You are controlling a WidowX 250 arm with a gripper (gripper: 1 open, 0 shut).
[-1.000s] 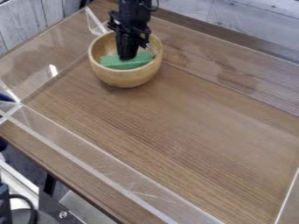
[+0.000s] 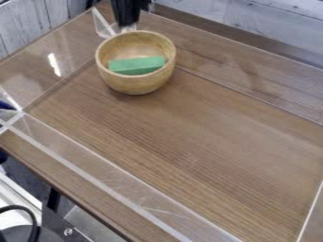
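A wooden bowl [image 2: 136, 81] sits toward the back left of the wooden table, a green block [image 2: 136, 64] lying inside it. The dark gripper [image 2: 125, 23] is at the top edge of the camera view, above the bowl and mostly out of frame. Its fingertips are too small and cropped to show how they stand, and no object is visible in them.
A small clear piece [image 2: 106, 26] is just behind the bowl on the left. Most of the table to the right and front is bare. Dark cables [image 2: 18, 219] hang beyond the lower left edge.
The gripper has risen out of the bowl to the top of the view. The green block remains in the bowl, now uncovered.
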